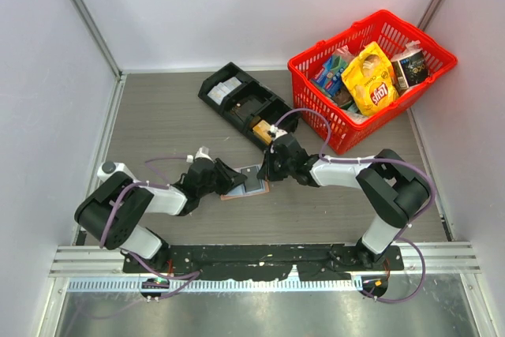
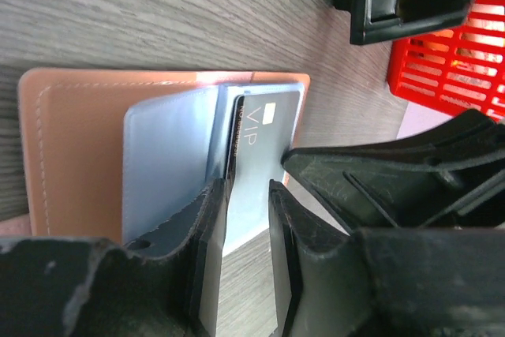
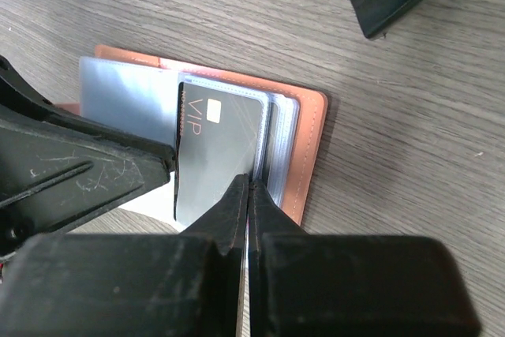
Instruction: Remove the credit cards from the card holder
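Note:
The card holder (image 2: 87, 140) lies open on the table, its tan leather rim showing around pale blue sleeves (image 2: 166, 151). A grey card marked VIP (image 2: 264, 132) sits in one sleeve. My left gripper is partly open at this card, its fingertips apart and low over the sleeve. Nothing shows gripped between them. On the card's other side, my right gripper is shut on the edge of the holder's sleeve, close by the VIP card (image 3: 217, 144). The exact contact under the right fingertips is hidden.
Behind the holder stands a black compartment tray (image 1: 237, 104) with small items. A red basket (image 1: 331, 120) full of packets is at the back right. The table (image 1: 173, 108) is bare to the left and in front.

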